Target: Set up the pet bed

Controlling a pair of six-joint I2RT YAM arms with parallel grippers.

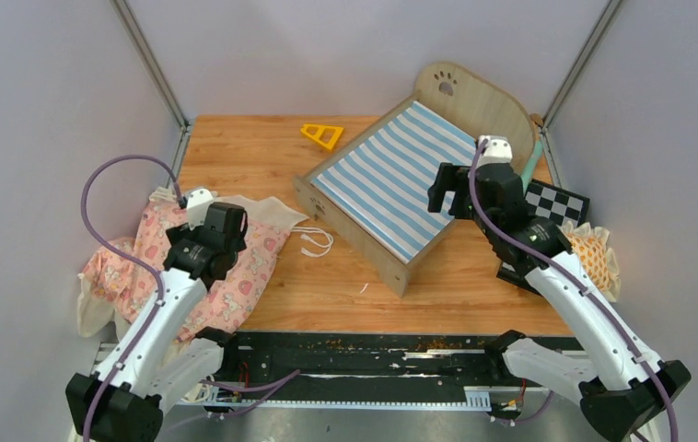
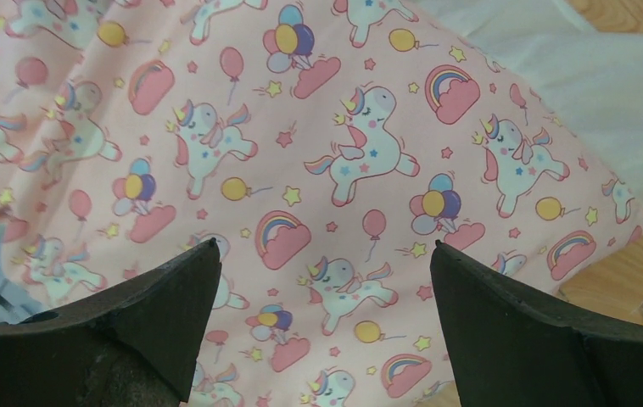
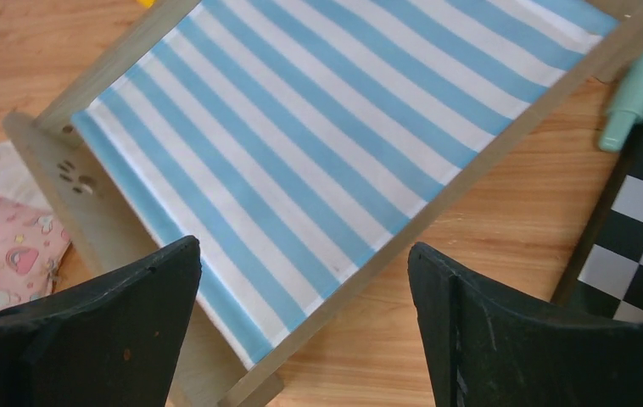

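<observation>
A wooden pet bed (image 1: 393, 267) with paw cut-outs holds a blue-and-white striped mat (image 1: 382, 175) and stands right of centre. A pink unicorn-print fabric (image 1: 253, 276) with white edging and cords lies crumpled at the left; my left gripper is open above it, nothing held. My right gripper is open over the bed's right part. A frilled orange cushion (image 1: 594, 262) lies at the far right.
A yellow triangular piece (image 1: 322, 135) lies at the back. A checkered board (image 3: 640, 212) and mint stick (image 3: 636, 102) lie right of the bed. The front middle of the table is fairly clear.
</observation>
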